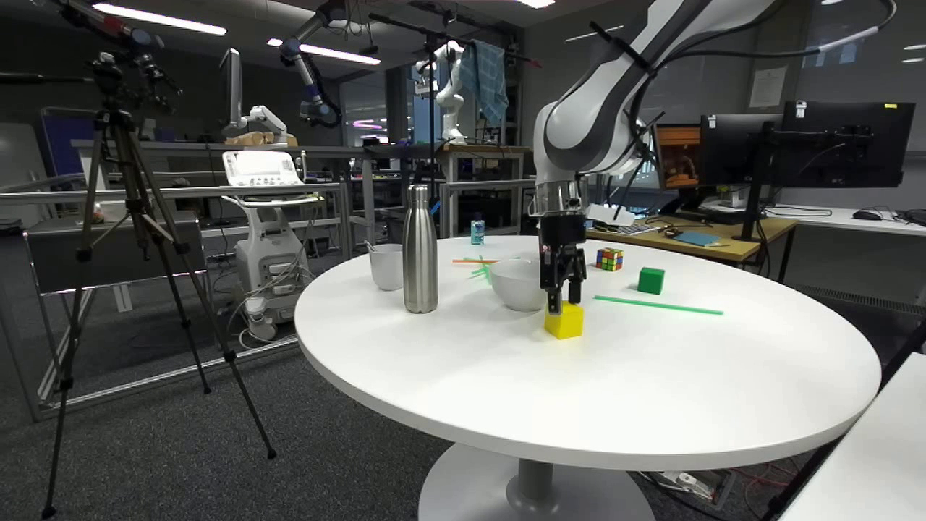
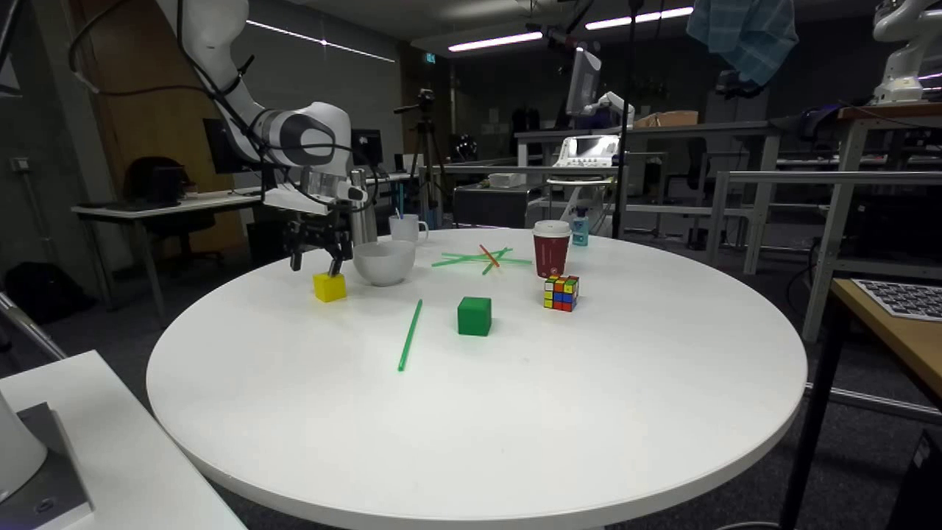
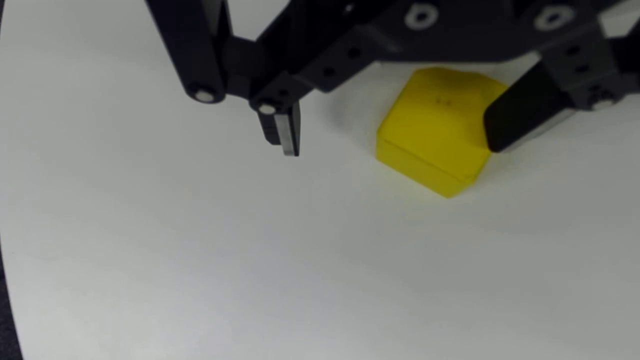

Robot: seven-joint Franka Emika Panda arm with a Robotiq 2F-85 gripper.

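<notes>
A yellow cube [image 1: 564, 322] rests on the white round table [image 2: 565, 424], beside the white bowl [image 2: 385, 265]. My gripper is open just over the cube, its fingers wide apart. In the wrist view the cube [image 3: 441, 129] lies nearer the right finger [image 3: 522, 114], which overlaps its edge; whether they touch I cannot tell. Bare table shows between the cube and the left finger. Exterior view 2 has the gripper [image 2: 315, 265] partly above the cube, one fingertip close to its top.
A steel bottle [image 1: 421, 252] and a mug [image 1: 387, 266] stand left of the bowl. A green cube [image 2: 474, 316], a puzzle cube [image 2: 561, 293], a red cup [image 2: 550, 250] and a green straw [image 2: 411, 336] occupy the other side. The table's front is clear.
</notes>
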